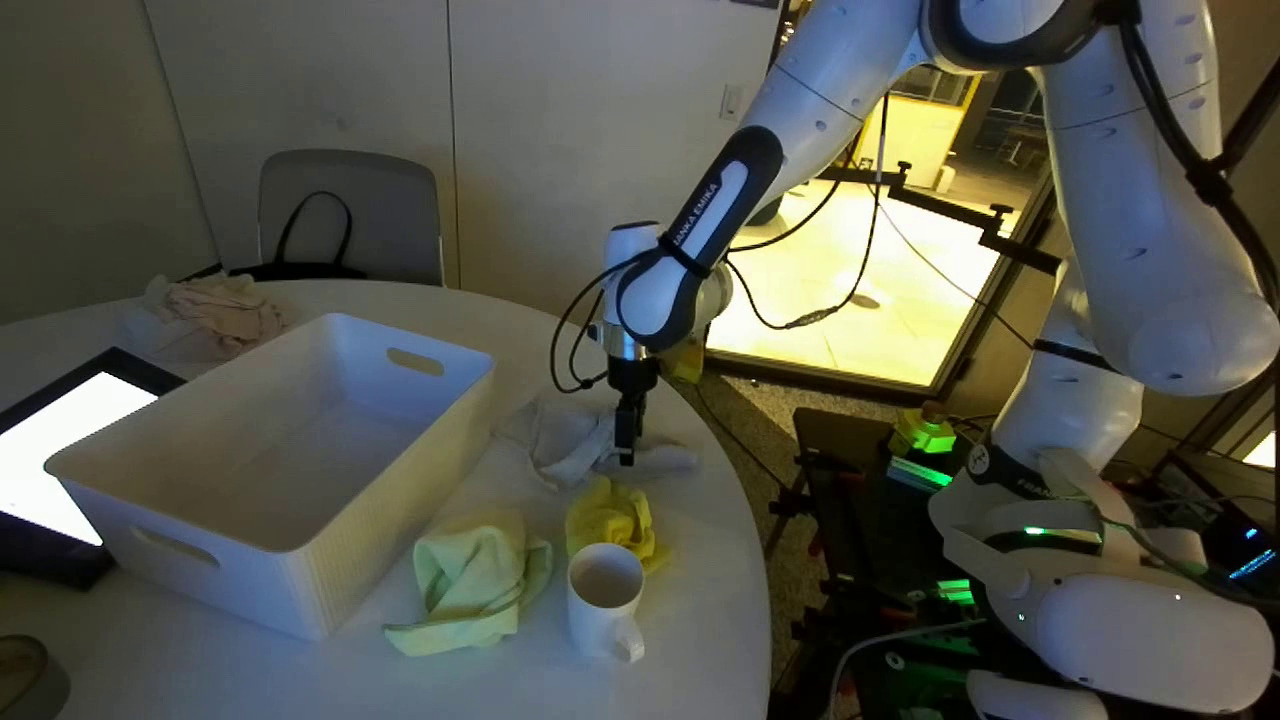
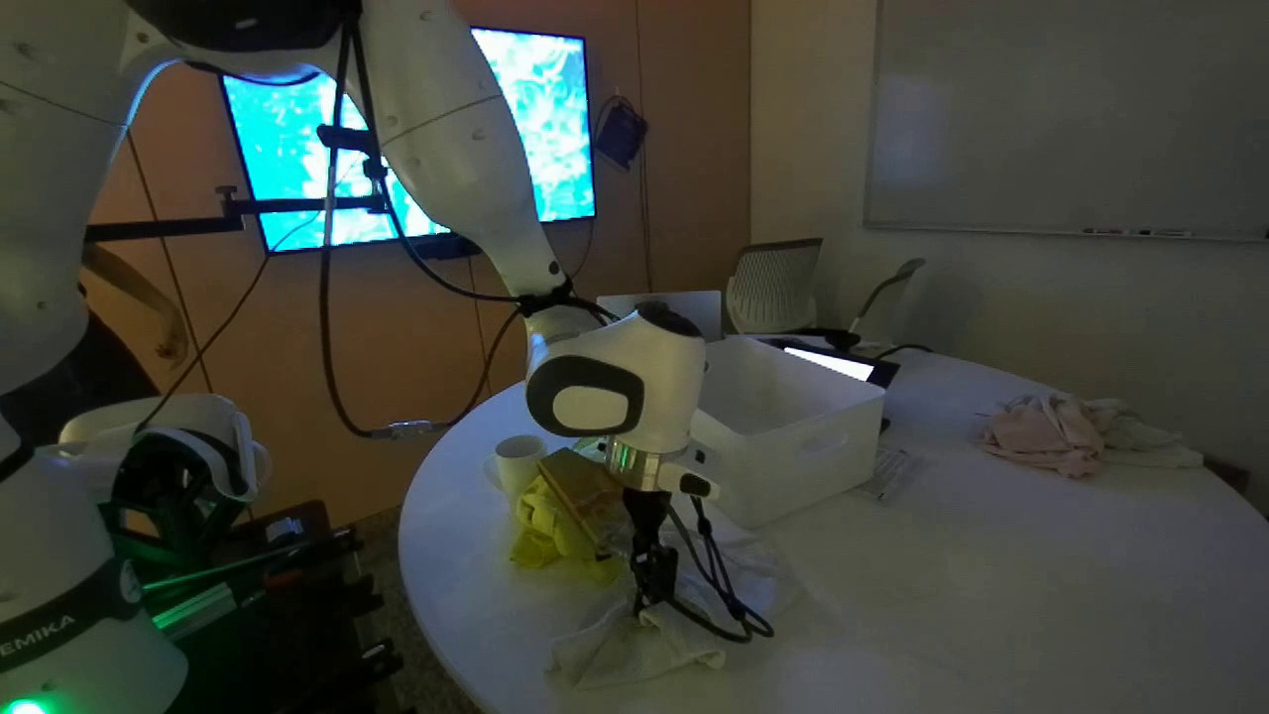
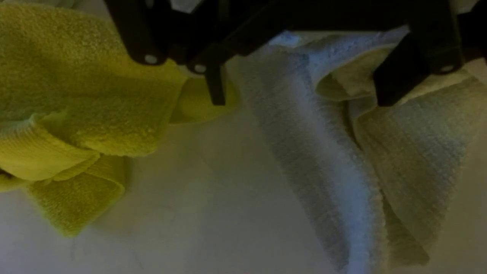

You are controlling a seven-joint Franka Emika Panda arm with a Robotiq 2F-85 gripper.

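Note:
My gripper is open just above a crumpled white cloth, with one finger on each side of a fold of it. Whether the fingertips touch the cloth I cannot tell. In exterior view 1 the gripper hangs over the white cloth near the table's far right edge. Close by lies a bright yellow cloth, which fills the left of the wrist view. A pale yellow-green cloth rests nearer the front, beside the bin. Empty inside as far as shows, the white bin stands left of these cloths.
A white mug stands right against the yellow cloth on the near side. Pinkish cloths lie behind the bin, and a lit screen is at its left. Bare table shows on the far side.

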